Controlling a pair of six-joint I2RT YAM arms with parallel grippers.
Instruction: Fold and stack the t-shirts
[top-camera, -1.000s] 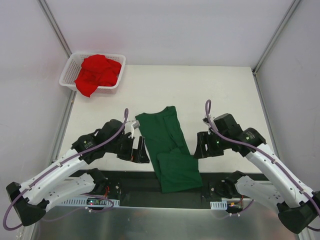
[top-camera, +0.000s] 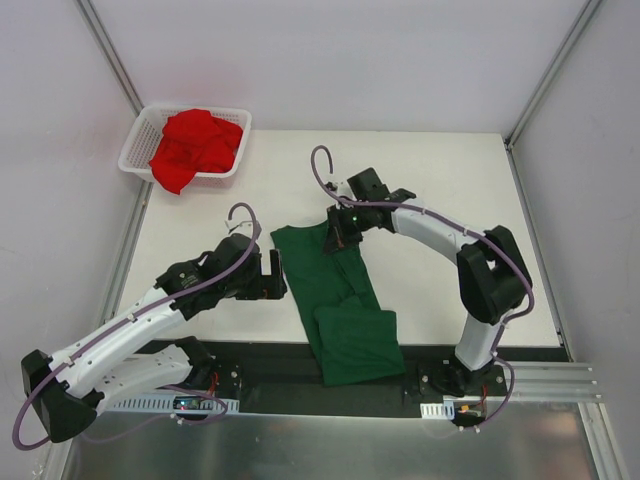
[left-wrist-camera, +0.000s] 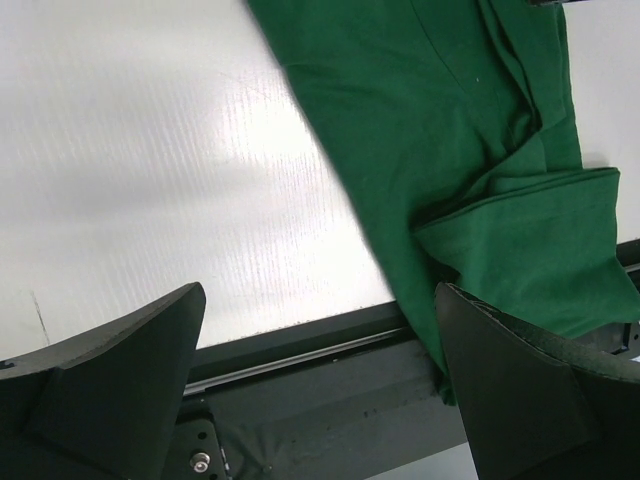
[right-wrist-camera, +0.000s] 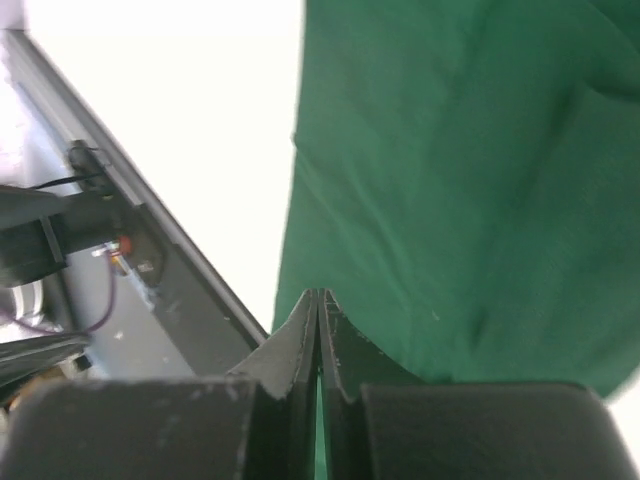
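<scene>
A dark green t-shirt (top-camera: 318, 275) lies part folded on the white table, its near end draped over the front edge. In the left wrist view the green cloth (left-wrist-camera: 400, 130) runs down the right side, with a doubled flap lower right. My left gripper (top-camera: 272, 285) is just left of the shirt, open, only bare table and edge between its fingers. My right gripper (top-camera: 335, 240) is over the far part of the shirt. In the right wrist view its fingertips (right-wrist-camera: 311, 300) are together, no cloth visible between them. Red cloth (top-camera: 200, 145) sits in the basket.
The white basket (top-camera: 243, 117) stands at the back left corner, red cloth hanging over its front. Bare table (top-camera: 440, 160) lies at the back and right. The table's front edge (top-camera: 270, 352) runs below the shirt.
My right gripper has moved far and left, from beside the shirt's near flap to over its far part, and its fingers have closed. The left gripper shifted slightly left. The shirt looks unchanged.
</scene>
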